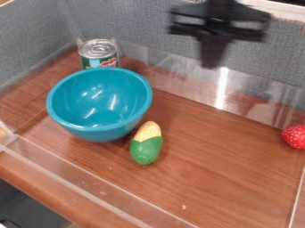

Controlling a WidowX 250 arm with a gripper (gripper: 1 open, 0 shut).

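Note:
My gripper [215, 40] hangs high at the top middle, over the back wall, dark and blurred; it looks shut, with nothing visible between its fingers. A teal bowl [99, 102] sits on the left of the wooden surface. A corn toy [146, 143] lies just right of the bowl, in front. A red strawberry [293, 136] lies at the right edge, apart from the gripper.
A metal can [99, 53] stands behind the bowl near the back left corner. Grey padded walls [143, 44] and clear strips edge the wooden surface [215, 178]. The middle and front right are clear.

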